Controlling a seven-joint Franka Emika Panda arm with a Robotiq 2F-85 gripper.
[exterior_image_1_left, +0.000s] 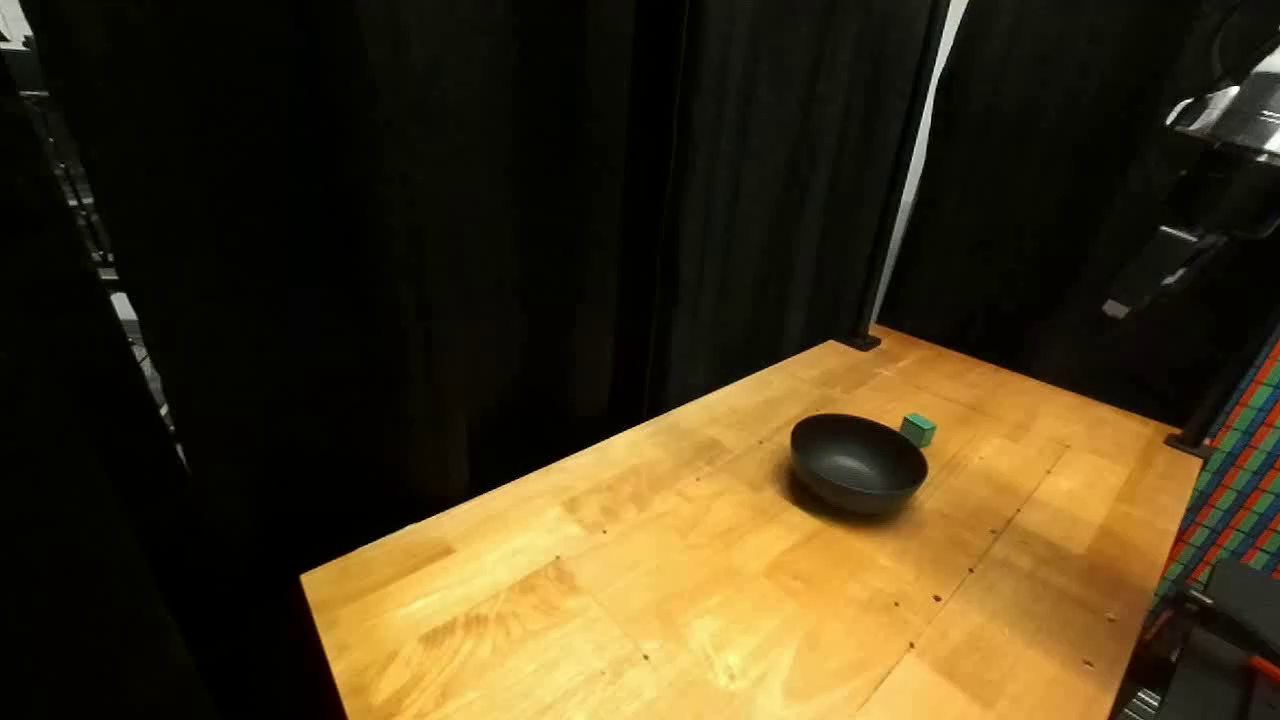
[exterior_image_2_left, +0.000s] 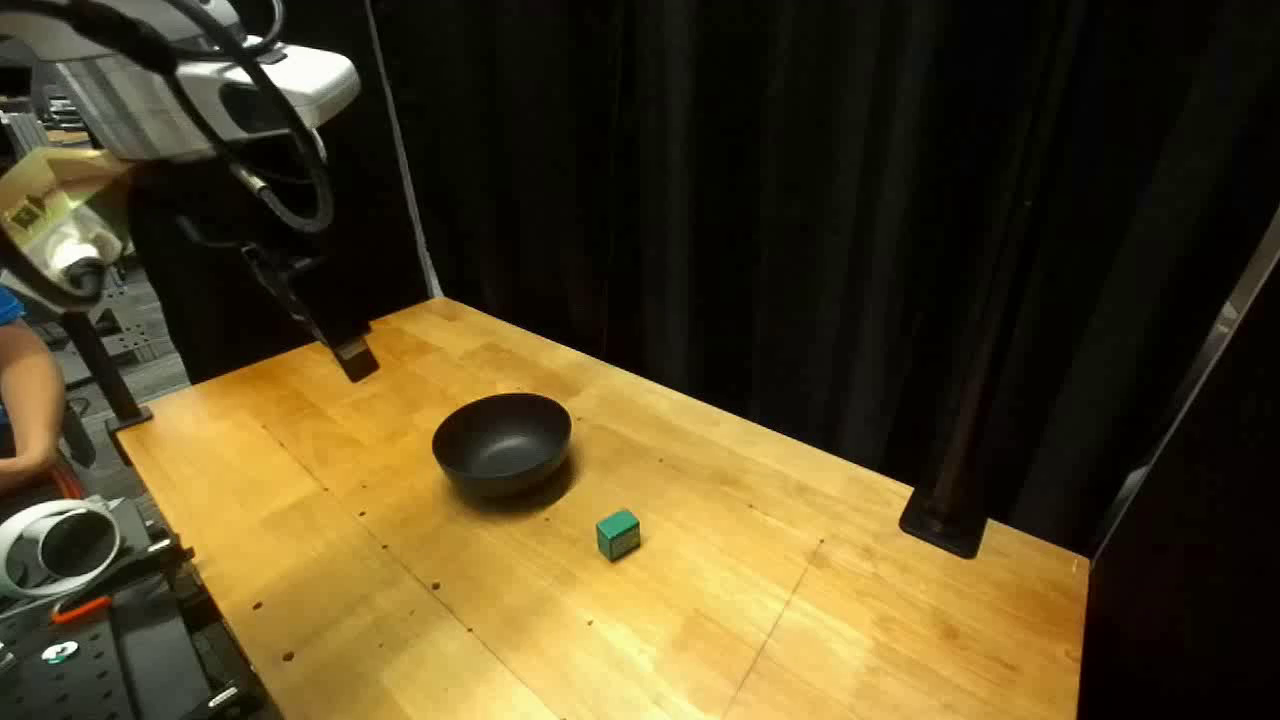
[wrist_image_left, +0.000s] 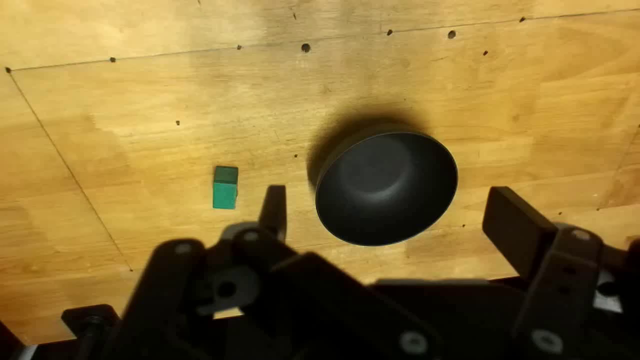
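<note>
A round black bowl stands upright on the wooden table, and it looks empty in the wrist view. Close by sits a small green block, apart from the bowl. In the wrist view the block lies left of the bowl. My gripper is open, its two fingers wide apart with nothing held between them. It hangs well above the table, and from this angle the bowl appears in the gap far below. Exterior view 1 has the gripper's fingertip at the upper right, clear of both objects.
Bare wooden table surrounds the bowl and block on all sides. Black curtains hang along its edges. A post on a black base stands at the table's edge. A person's arm shows beyond the left edge.
</note>
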